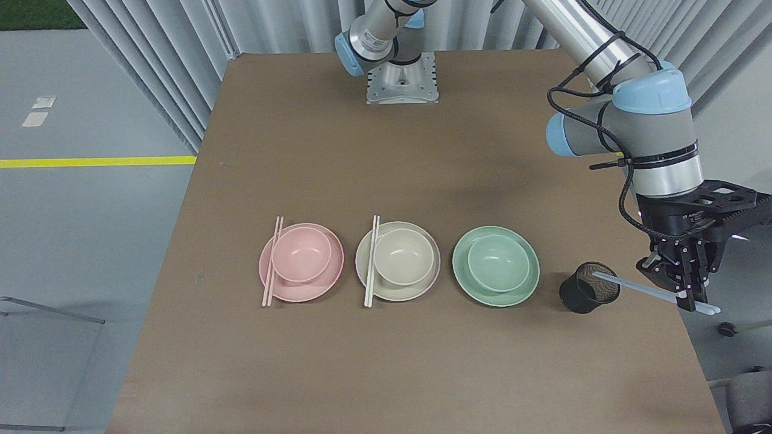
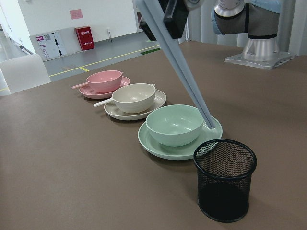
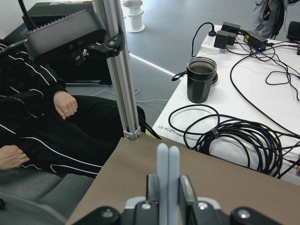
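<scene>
My gripper (image 1: 684,295) is shut on a pair of pale grey-blue chopsticks (image 2: 184,72), held at a slant above and to the right of the black mesh pen holder (image 2: 224,191). In the left view the chopsticks' lower tips hang over the rim of the green bowl and plate (image 1: 497,264). Chopsticks lie across the pink bowl and plate (image 1: 302,257) and the cream bowl and plate (image 1: 403,257). The wrist view shows the held sticks upright between the fingers.
My own arm (image 1: 401,79) stands at the table's back. The brown table (image 1: 398,361) is clear in front. Beyond the front edge is a white table (image 3: 262,98) with cables and a mug, at the front right corner an aluminium post (image 3: 122,89), and beyond the right edge a seated person (image 3: 56,122).
</scene>
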